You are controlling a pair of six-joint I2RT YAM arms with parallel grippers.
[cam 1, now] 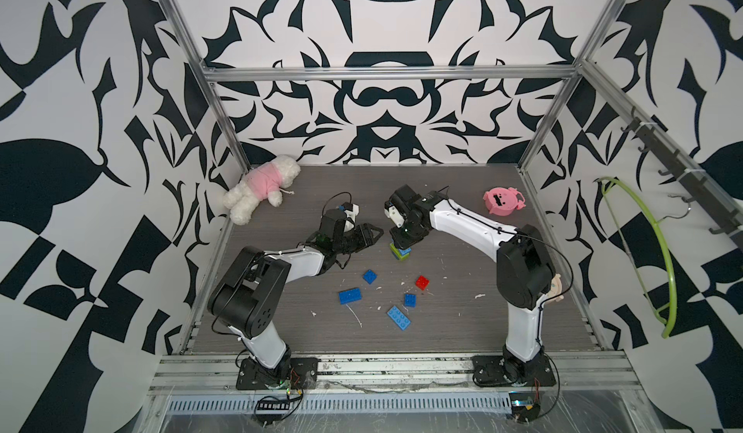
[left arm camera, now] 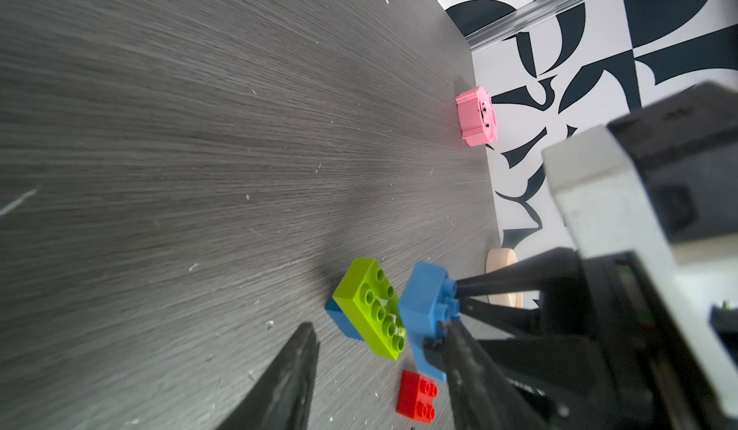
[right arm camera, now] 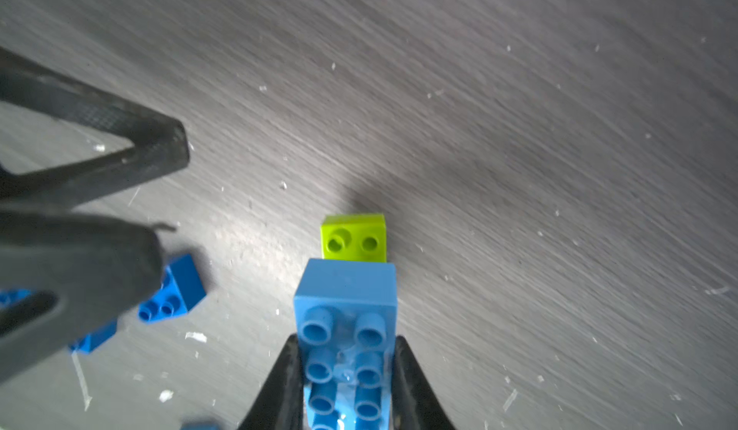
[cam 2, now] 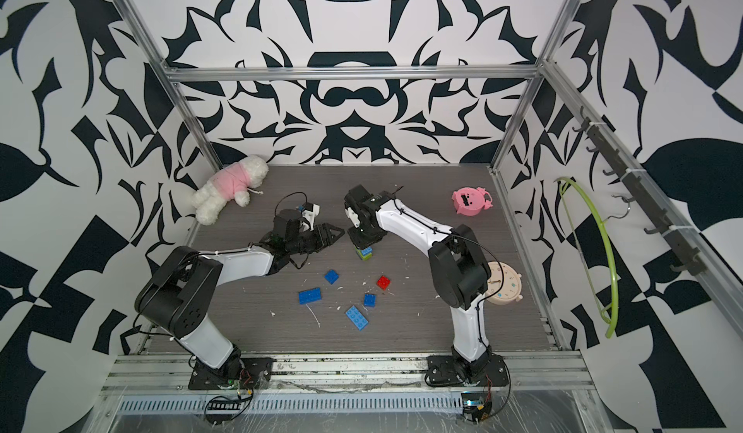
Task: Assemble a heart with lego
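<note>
A light-blue brick (right arm camera: 346,280) with studs is between the fingers of my right gripper (cam 1: 398,245), which is shut on it. Close by stands a lime-green brick (left arm camera: 369,307), and a dark-blue brick (left arm camera: 343,319) shows under it. In the right wrist view the light-blue brick hides most of the green one; whether the two touch, I cannot tell. My left gripper (cam 1: 379,234) is open to the left of them, its fingers (left arm camera: 288,376) apart and empty.
On the table in front lie a red brick (cam 1: 422,282), a long blue brick (cam 1: 350,295), small blue bricks (cam 1: 370,276) and another light-blue brick (cam 1: 398,317). A teddy (cam 1: 259,189) and a pink toy (cam 1: 504,200) sit far back. Both grippers are close together.
</note>
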